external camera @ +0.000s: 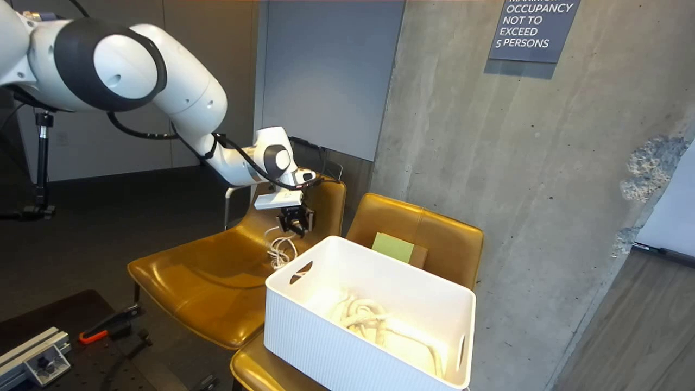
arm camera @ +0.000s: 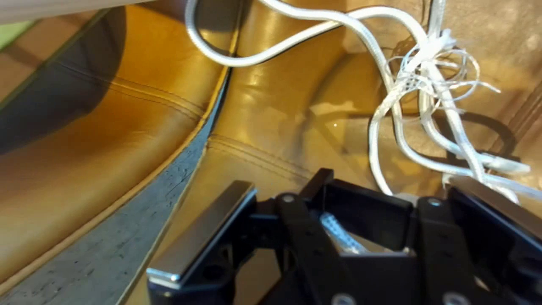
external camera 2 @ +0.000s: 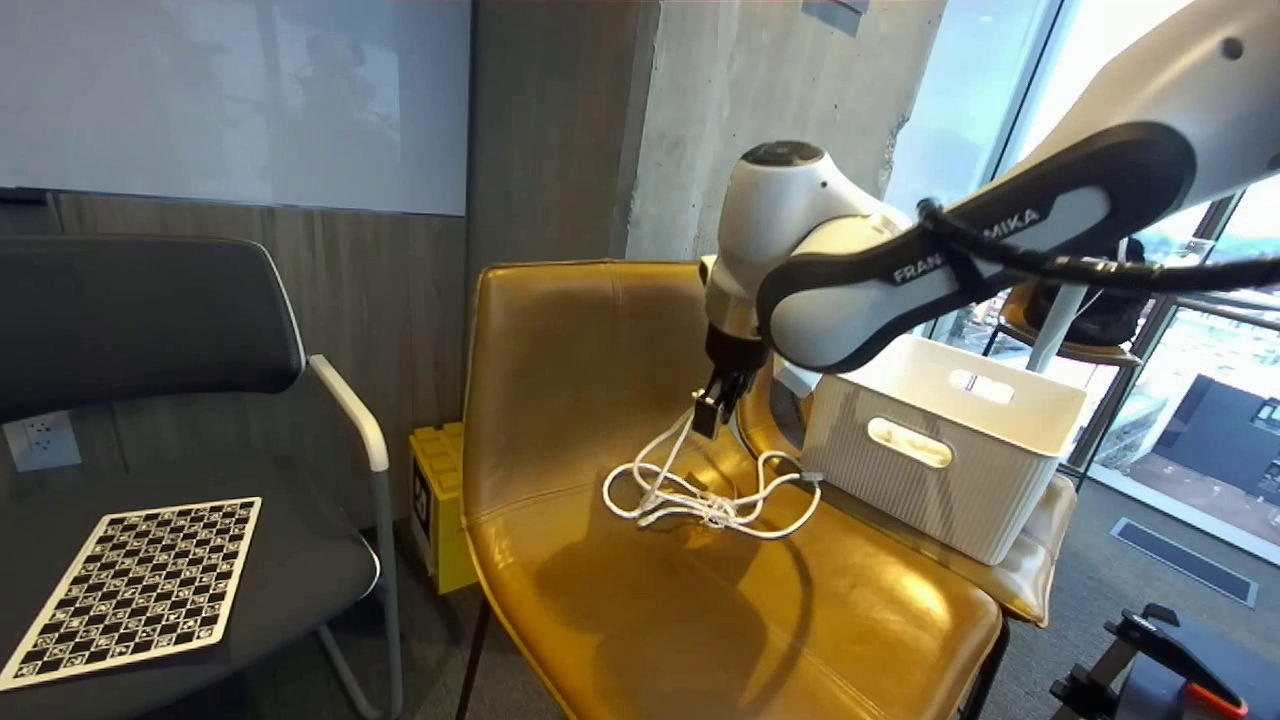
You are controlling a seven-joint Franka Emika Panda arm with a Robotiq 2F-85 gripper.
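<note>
A white cord [external camera 2: 720,510] lies in loose loops on a tan leather chair [external camera 2: 648,636], bound at its middle by frayed white ties [arm camera: 427,63]. Over it hangs my gripper [external camera 2: 709,416], its fingers shut. Two strands of the cord rise from the loops to the fingertips in exterior view 2. The rest of the cord stays on the seat. In the wrist view, a short bit of white cord shows through a gap in the dark gripper, though the grip itself is hard to make out there. Exterior view 1 also shows the cord [external camera: 278,251] beneath the gripper.
A white ribbed bin [external camera: 326,332], open at the top, stands on the neighbouring chair with pale rope [external camera: 365,316] inside. Behind it a green-and-brown box [external camera: 392,248] leans on the backrest. The front of the tan seat is clear.
</note>
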